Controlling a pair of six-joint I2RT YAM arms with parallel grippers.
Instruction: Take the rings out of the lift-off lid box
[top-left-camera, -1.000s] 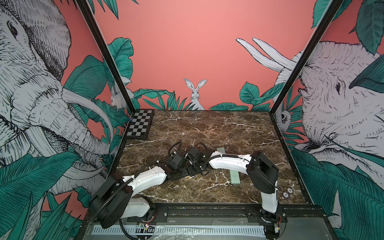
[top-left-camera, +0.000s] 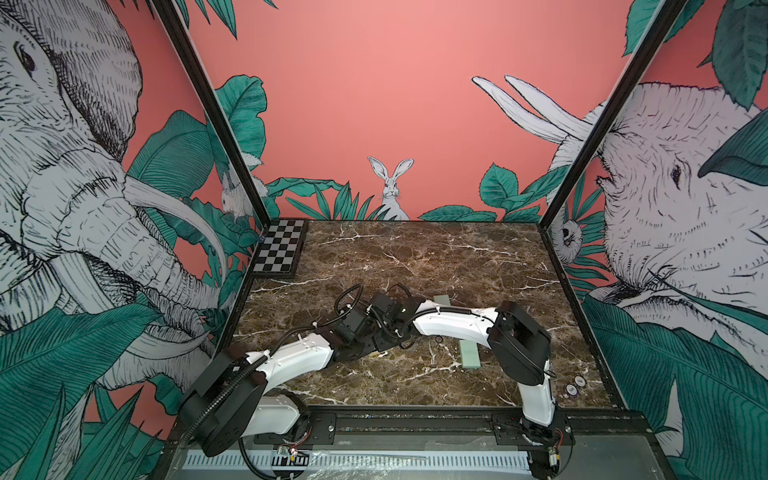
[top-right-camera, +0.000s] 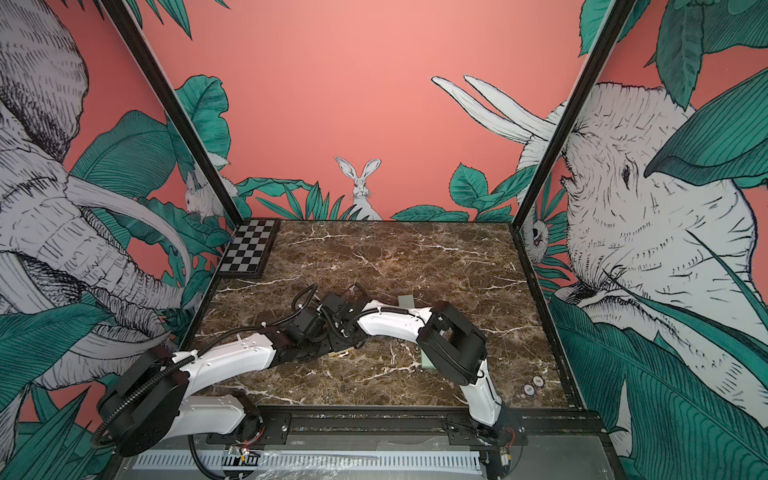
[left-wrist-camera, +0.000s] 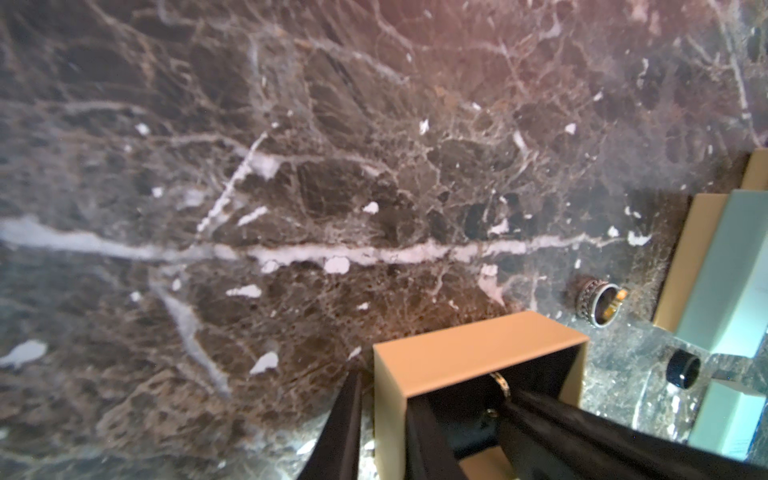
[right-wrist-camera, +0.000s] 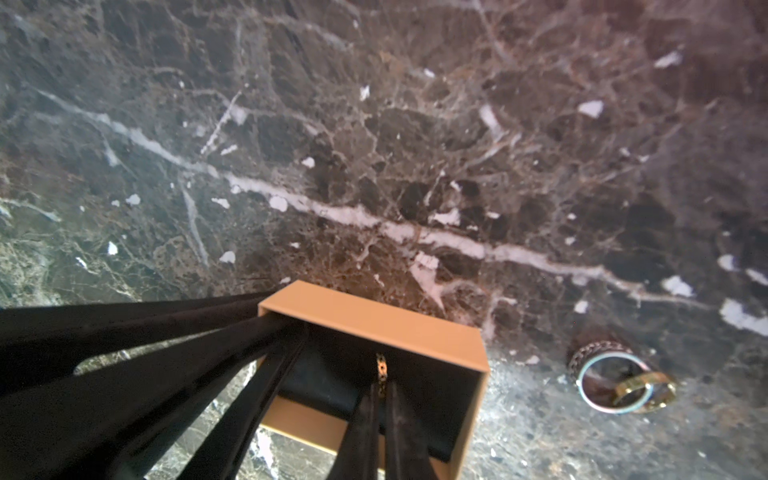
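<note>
An open tan box (right-wrist-camera: 370, 316) with dark interior holds a gold ring (right-wrist-camera: 381, 366) standing in it. My right gripper reaches into the box, its fingertips slightly parted just at that ring. My left gripper, shut, is at the box's left side, its dark fingers (right-wrist-camera: 168, 376) crossing the left of the right wrist view. Outside the box, to its right, lie a silver ring (right-wrist-camera: 592, 356) and a gold ring (right-wrist-camera: 664, 384), overlapping.
Pale green box parts (left-wrist-camera: 720, 272) with tan inserts lie to the right, near a small dark cylindrical object (left-wrist-camera: 681, 369). A checkered board (top-left-camera: 277, 246) sits at the back left. The table's back half is clear except for the checkered board.
My right arm has shifted slightly left over the last second. My left arm looks almost still.
</note>
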